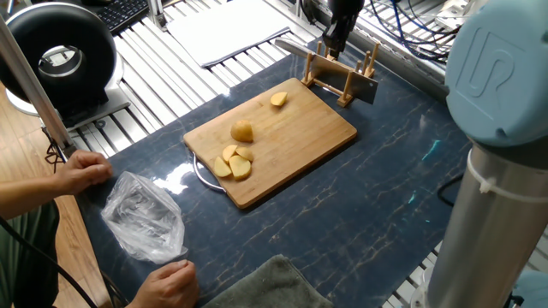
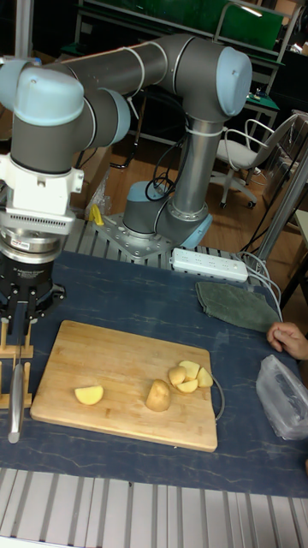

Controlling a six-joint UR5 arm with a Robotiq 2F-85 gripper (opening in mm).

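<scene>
A knife (image 1: 332, 74) rests in a small wooden rack (image 1: 346, 96) at the table's far edge, its metal handle (image 2: 16, 402) pointing toward the front in exterior view 3. My black gripper (image 1: 332, 53) points down just above and behind the rack, close to the knife. In exterior view 3 the gripper (image 2: 19, 330) is at the left edge; whether its fingers touch the knife cannot be made out. On the wooden cutting board (image 1: 300, 145) lie a cut potato half (image 1: 242, 131), several potato pieces (image 1: 240, 167) and a lone wedge (image 1: 278, 99) nearer the rack.
A person's hands (image 1: 84, 170) rest at the table's edge, beside a clear plastic bag (image 1: 144, 218). A grey-green cloth (image 1: 272, 287) lies near the front. A white power strip (image 2: 210, 265) sits at the table's edge by the arm's base. Dark tabletop right of the board is clear.
</scene>
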